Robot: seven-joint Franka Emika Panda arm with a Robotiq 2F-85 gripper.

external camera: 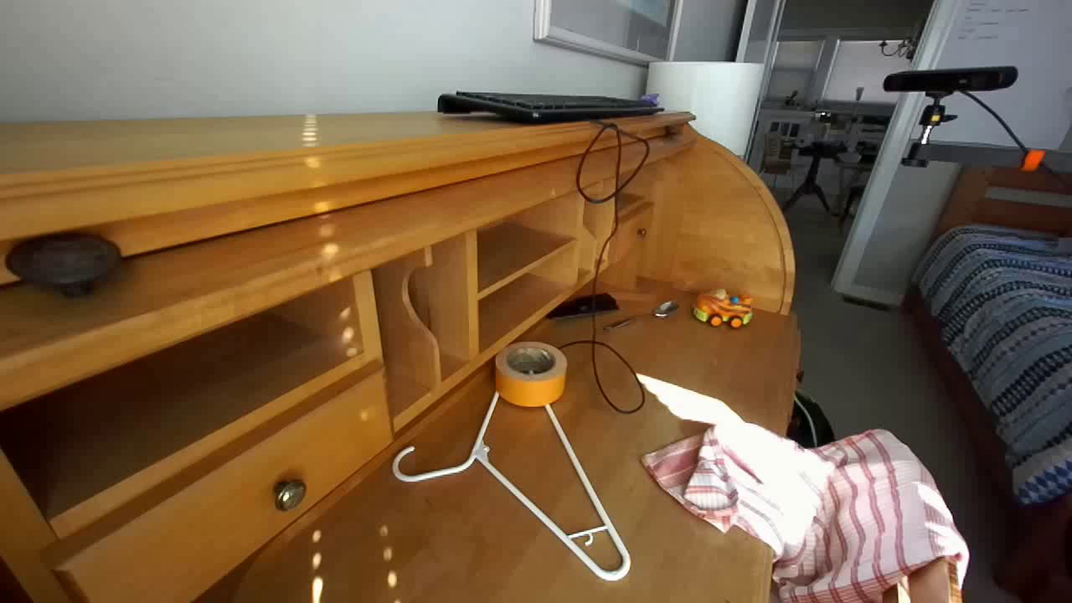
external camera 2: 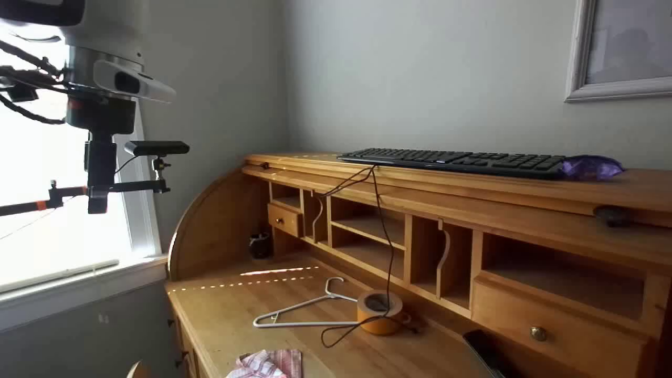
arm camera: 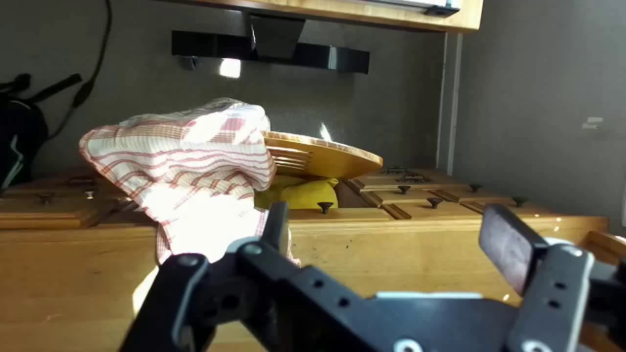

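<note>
My gripper stands open in the wrist view, its two fingers wide apart and no object between them. Seen from the side in exterior view 2, the gripper (external camera 2: 97,205) hangs high at the left, well above the desk. A white plastic hanger (external camera: 533,504) lies flat on the desktop, one end beside or under a roll of orange tape (external camera: 530,387). A red-and-white striped cloth (external camera: 854,492) drapes over the desk's front edge. In the wrist view that cloth (arm camera: 188,158) lies left of the fingers, against a wooden chair back (arm camera: 328,155).
A black keyboard (external camera: 548,105) rests on the desk's upper shelf, its cable (external camera: 595,342) dangling onto the desktop. Near the far side are a toy car (external camera: 724,308), a spoon (external camera: 664,310) and a dark flat object (external camera: 583,306).
</note>
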